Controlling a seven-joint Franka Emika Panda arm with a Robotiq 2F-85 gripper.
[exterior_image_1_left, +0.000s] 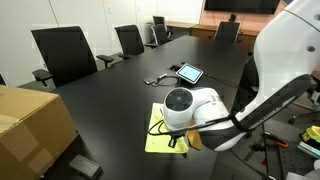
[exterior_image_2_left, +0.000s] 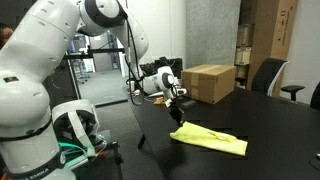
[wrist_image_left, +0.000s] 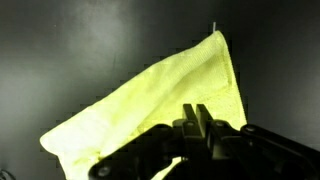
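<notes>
A yellow towel (wrist_image_left: 150, 105) lies on the dark table, partly folded over itself, with one corner pointing up in the wrist view. My gripper is over it, its black fingers close together and shut on the cloth; the exact pinch is hard to make out. In exterior view 2 the towel (exterior_image_2_left: 215, 139) stretches away to the right of the gripper (exterior_image_2_left: 180, 121), and its near end rises slightly at the fingers. From exterior view 1, the arm hides part of the towel (exterior_image_1_left: 158, 143).
A cardboard box (exterior_image_1_left: 35, 130) stands at the table's left, with a small dark object (exterior_image_1_left: 85, 166) beside it. A tablet (exterior_image_1_left: 189, 73) lies farther back near cables. Office chairs line the far side. Table around the towel is mostly clear.
</notes>
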